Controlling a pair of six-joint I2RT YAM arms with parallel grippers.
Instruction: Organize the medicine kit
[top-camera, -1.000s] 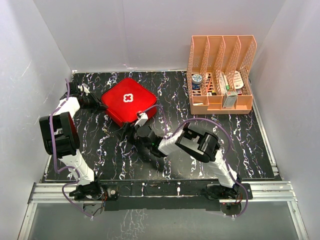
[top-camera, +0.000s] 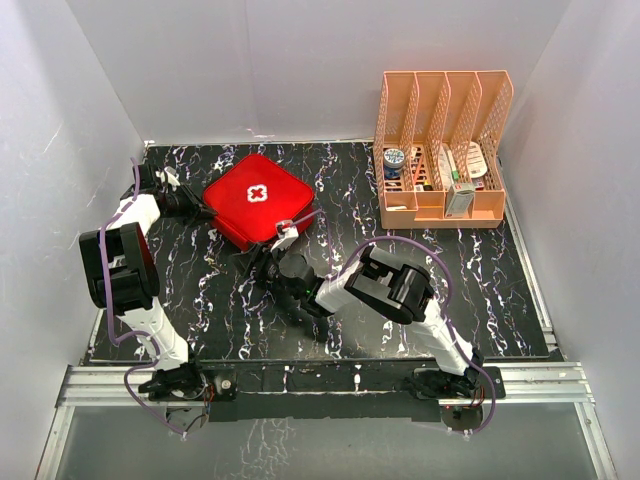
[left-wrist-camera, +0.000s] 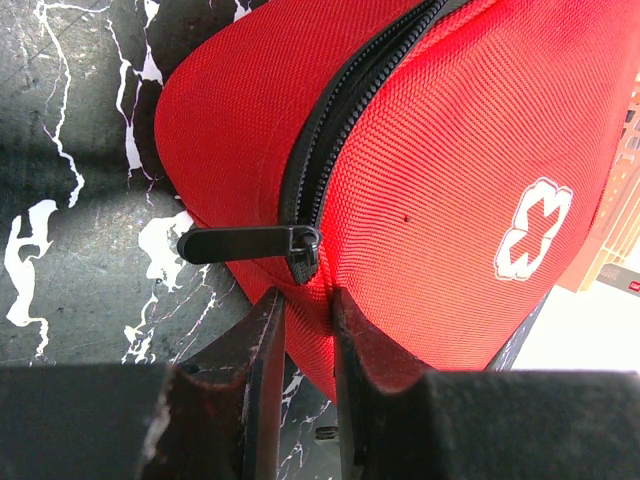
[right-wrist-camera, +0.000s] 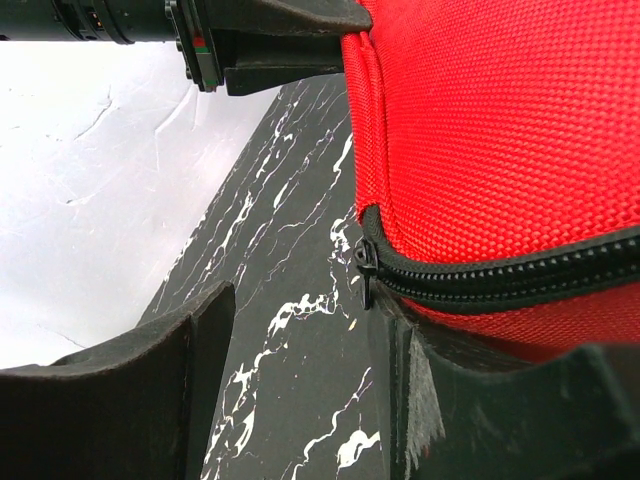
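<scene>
The red medicine bag (top-camera: 258, 195) with a white cross lies at the back left of the marble table. My left gripper is at the bag's left corner, its fingertips close together on the red fabric just below the zipper end; in the right wrist view it appears at the top, against the bag's edge. My right gripper is at the front corner, fingers parted, one touching the bag beside the zipper slider (right-wrist-camera: 365, 258). Nothing clearly sits between the right fingers.
An orange organizer (top-camera: 445, 210) with several compartments holding a jar, boxes and other items stands at the back right. The front of the table (top-camera: 200, 325) is bare. Walls enclose the table on the left, right and back.
My right gripper and arm have shifted very slightly at the bag's front corner. The left arm and the bag look unchanged.
</scene>
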